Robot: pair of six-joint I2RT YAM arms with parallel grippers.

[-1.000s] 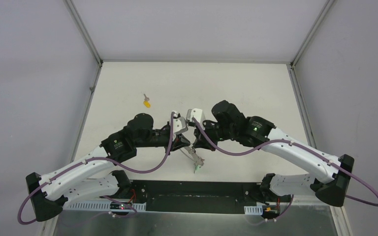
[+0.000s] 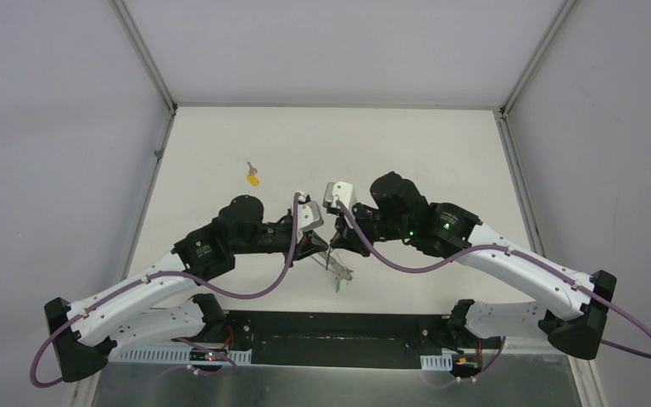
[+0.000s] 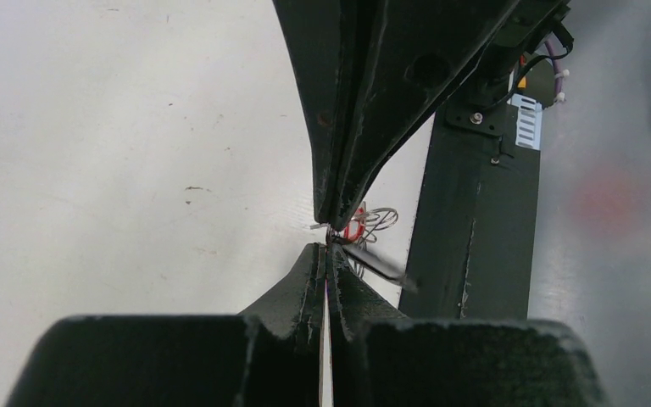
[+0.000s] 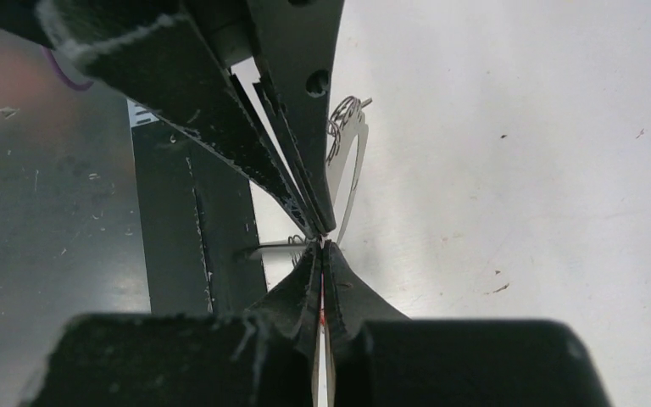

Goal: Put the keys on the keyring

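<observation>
My left gripper (image 2: 325, 247) and right gripper (image 2: 334, 247) meet nearly tip to tip above the table's near middle. The left one is shut, apparently on a thin part of the keyring (image 2: 337, 268), whose metal pieces and wire coils (image 3: 381, 219) hang below the tips. A blurred metal blade (image 3: 380, 264) sticks out beside the tips towards the dark rail. The right gripper is also shut; nothing shows clearly between its fingers. Beyond the tips in the right wrist view is a long metal loop (image 4: 347, 165). A key with a yellow head (image 2: 253, 179) lies apart at the far left.
A small green piece (image 2: 338, 287) dangles under the metal cluster. The dark rail (image 2: 339, 339) runs along the table's near edge. The white table (image 2: 415, 153) is clear at the back and right.
The right gripper has shifted slightly to the right, and a thin dark piece now shows between the two tips. The hanging cluster has swung a little. The left arm has held still.
</observation>
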